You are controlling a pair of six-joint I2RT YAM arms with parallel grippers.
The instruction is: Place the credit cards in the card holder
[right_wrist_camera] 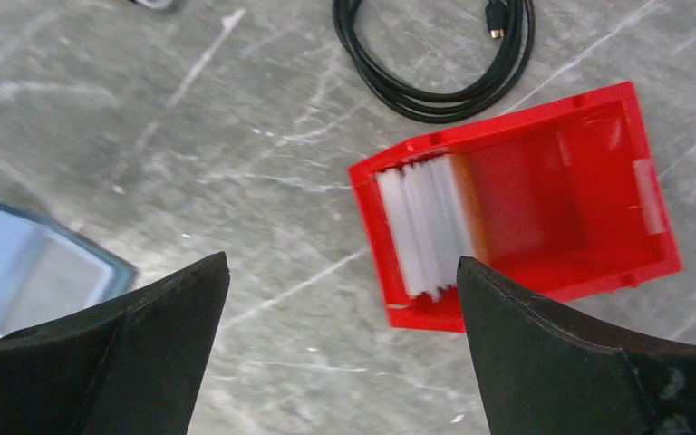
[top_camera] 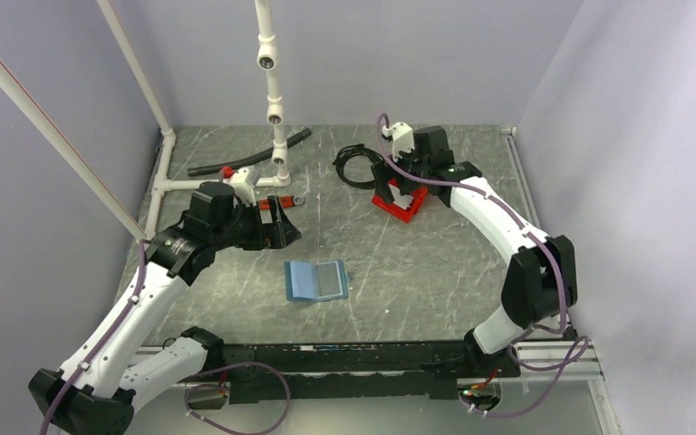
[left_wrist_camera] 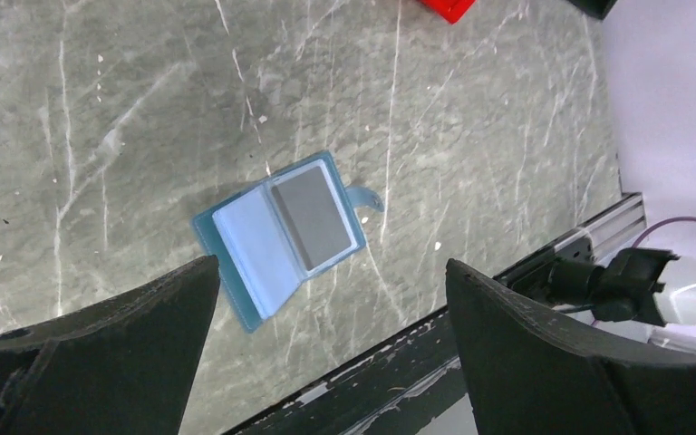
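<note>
A blue card holder (top_camera: 302, 282) lies spread open on the table, a grey clear-windowed panel on its right half. In the left wrist view the holder (left_wrist_camera: 256, 253) rests below the fingers with a small blue strap at its side. Up and left of it hovers my left gripper (top_camera: 283, 227), open and empty. White cards (right_wrist_camera: 421, 227) stand on edge in a row at the left end of a red box (right_wrist_camera: 544, 213). Above that box my right gripper is open, its fingers apart and nothing between them.
A coiled black cable (top_camera: 349, 170) lies just left of the red box. An orange-red tool (top_camera: 276, 203), a black tube (top_camera: 246, 164) and a white pipe stand (top_camera: 213, 184) occupy the back left. The table's right and front-right areas are free.
</note>
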